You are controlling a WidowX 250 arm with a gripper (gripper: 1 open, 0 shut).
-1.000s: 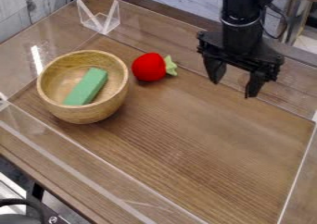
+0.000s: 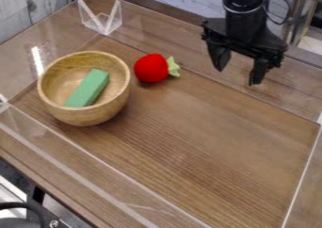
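The black robot arm (image 2: 242,29) reaches down from the top right, its gripper (image 2: 235,60) hanging over the back right of the wooden table, with two dark fingers spread apart and no object visible between them. To its left lies a red round object with a small green part (image 2: 152,68), like a tomato or strawberry. A wooden bowl (image 2: 116,106) at the left holds a green block (image 2: 87,88).
A clear, small wire-like or plastic holder (image 2: 101,17) stands at the back left. The front and right of the table (image 2: 201,166) are bare. Cables and dark hardware show at the lower left edge.
The arm and gripper have shifted slightly, moving a little up and back over the last second. The red object, bowl and green block are unchanged.
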